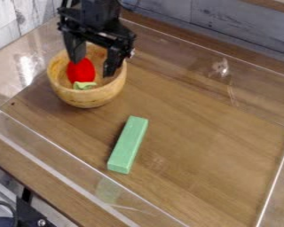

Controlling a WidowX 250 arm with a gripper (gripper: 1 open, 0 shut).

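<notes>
A wooden bowl [88,95] stands at the upper left of the table, holding a red object [81,69] with something green below it. My black gripper [92,57] is over the bowl's back part, open, its fingers either side above the red object. A mint green bar [128,144] lies on the table below and right of the bowl.
The wooden table [216,142] is clear to the right. A clear raised edging runs along its sides, and pale plank walls [227,27] stand behind.
</notes>
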